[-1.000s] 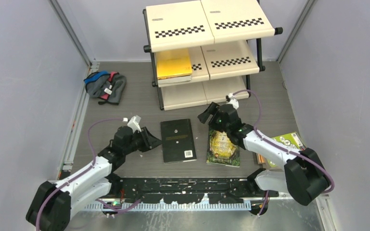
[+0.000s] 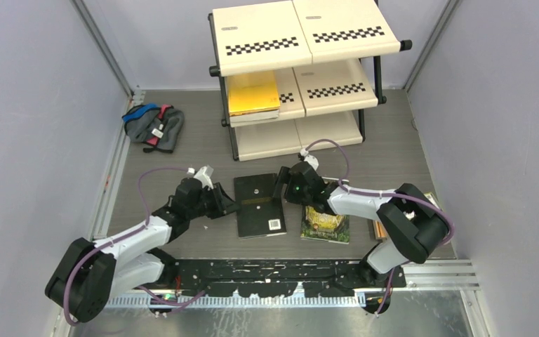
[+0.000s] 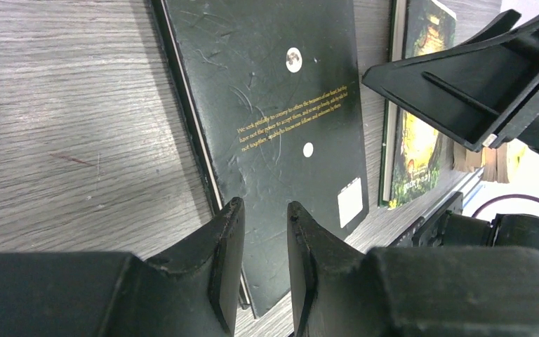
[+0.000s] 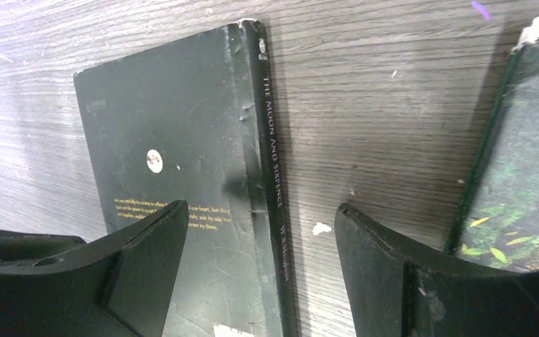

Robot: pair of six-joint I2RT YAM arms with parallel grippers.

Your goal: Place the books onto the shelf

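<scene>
A black book (image 2: 256, 221) lies flat in the middle of the table, its titled spine facing the right arm. At its left edge hovers my left gripper, part open, with a narrow empty gap between the fingertips. My right gripper stands open above the spine side of the black book (image 4: 182, 105), and nothing is held in it. Right of that book lies a green and yellow illustrated book (image 2: 326, 225), partly covered by the right arm. A yellow book stack (image 2: 253, 95) rests on the shelf's middle tier, at its left.
The cream shelf rack (image 2: 267, 144) stands behind the books. A grey bag (image 2: 156, 130) lies at the back left. More books (image 2: 379, 232) sit at the right, mostly hidden by the right arm. Bare table shows between bag and black book.
My right gripper has moved left and toward the front, from above the illustrated book to the black book's right edge. My left gripper has shifted slightly right. The books have not moved.
</scene>
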